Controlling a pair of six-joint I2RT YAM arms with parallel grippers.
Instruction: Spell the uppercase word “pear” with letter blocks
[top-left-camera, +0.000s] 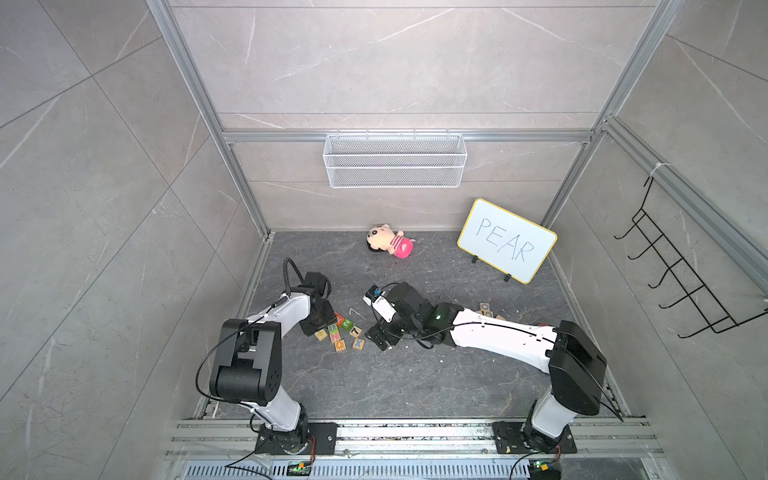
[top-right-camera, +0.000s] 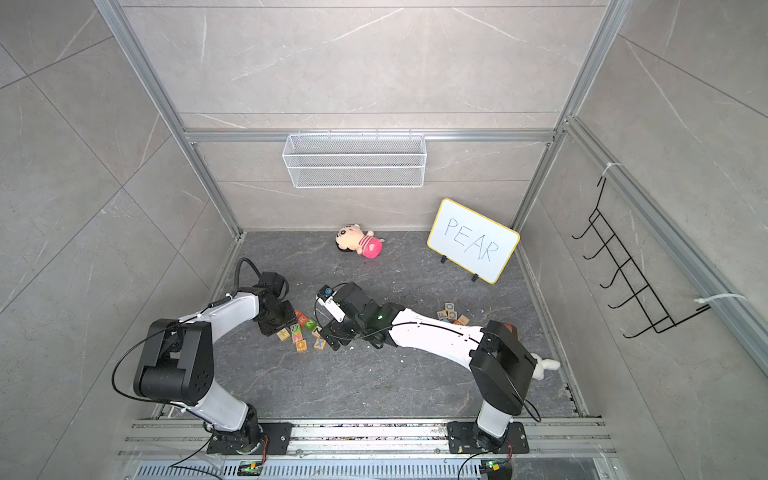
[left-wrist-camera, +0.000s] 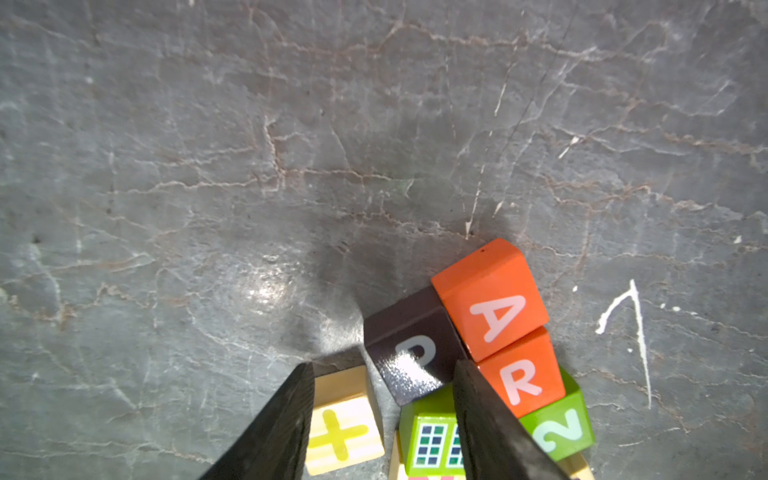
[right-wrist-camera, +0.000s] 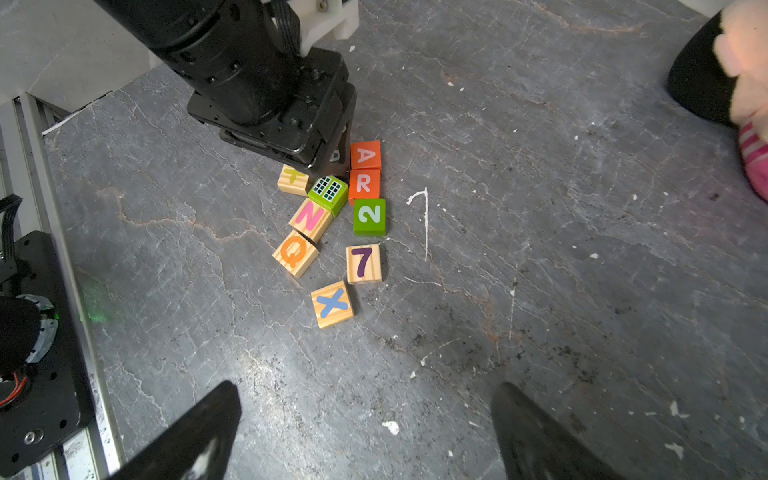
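A dark block with a white P (left-wrist-camera: 415, 361) lies against the orange A block (left-wrist-camera: 497, 313), which touches the orange R block (left-wrist-camera: 524, 379). Low over the P block is my left gripper, its fingers parted, the right one reaching the P block's near corner in the image. I cannot tell whether it touches, and nothing is gripped. My right gripper stands open and empty over bare floor, right of the cluster. No E block can be made out. The whiteboard (top-left-camera: 507, 241) at the back right reads PEAR.
Around the P block crowd a yellow plus block (left-wrist-camera: 342, 433), a green window-pattern block (left-wrist-camera: 433, 433) and a green 2 block (right-wrist-camera: 369, 217). Blocks N (right-wrist-camera: 310, 218), Q (right-wrist-camera: 295, 252), 7 (right-wrist-camera: 364, 262) and X (right-wrist-camera: 331, 304) lie nearer. More blocks (top-right-camera: 449, 308) sit behind the right arm. Mid-floor is clear.
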